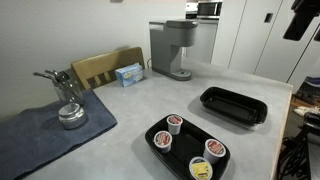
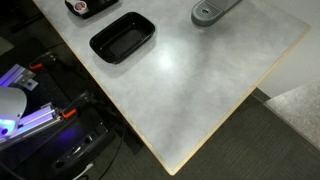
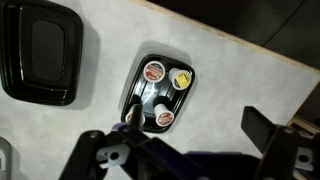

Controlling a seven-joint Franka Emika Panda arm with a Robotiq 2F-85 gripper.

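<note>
My gripper stands open above the table, its dark fingers (image 3: 262, 126) spread wide with nothing between them. A black tray (image 1: 150, 134) holding several coffee pods lies on the table below; in the wrist view it appears between and beyond the fingers. One pod has a yellow lid (image 1: 201, 169); the others, such as the pod (image 1: 174, 122) at the far end, have reddish and white lids. An empty black tray (image 1: 234, 106) rests farther right. Part of the dark gripper also enters exterior view 1 at the upper right, well above the table.
A grey coffee maker (image 1: 172, 48) stands at the back. To its left are a blue box (image 1: 130, 74), a wooden chair back (image 1: 97, 68), and a dark cloth (image 1: 35, 147) bearing a utensil holder and a metal pot (image 1: 72, 116). The central table is clear.
</note>
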